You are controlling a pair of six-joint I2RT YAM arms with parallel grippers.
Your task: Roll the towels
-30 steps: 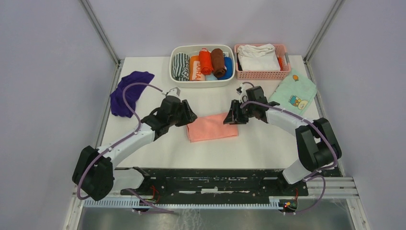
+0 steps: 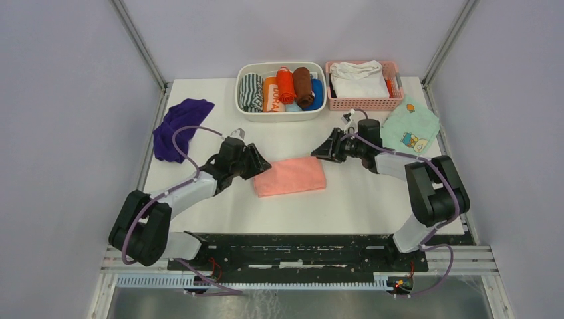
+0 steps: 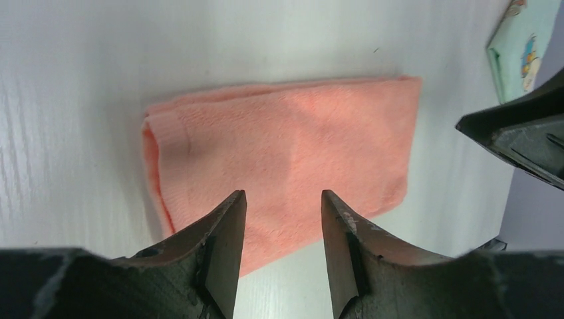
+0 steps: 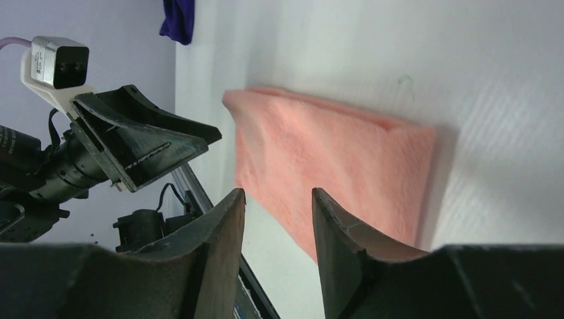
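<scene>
The folded pink towel [image 2: 290, 179] lies flat in the middle of the table, its doubled edges visible in both wrist views. My left gripper is over the towel's left part, fingertips apart in its wrist view; whether they pinch any cloth is unclear. My right gripper is at the towel's upper right corner in the top view, fingers parted over the pink cloth, none seen held.
A white bin [image 2: 249, 116] of rolled towels and a pink basket [image 2: 362, 104] with white cloths stand at the back. A purple towel [image 2: 176, 133] lies left, a mint towel [image 2: 406, 126] right. The front table is clear.
Since a second ago the right gripper has moved toward the back. The towel has shifted slightly left.
</scene>
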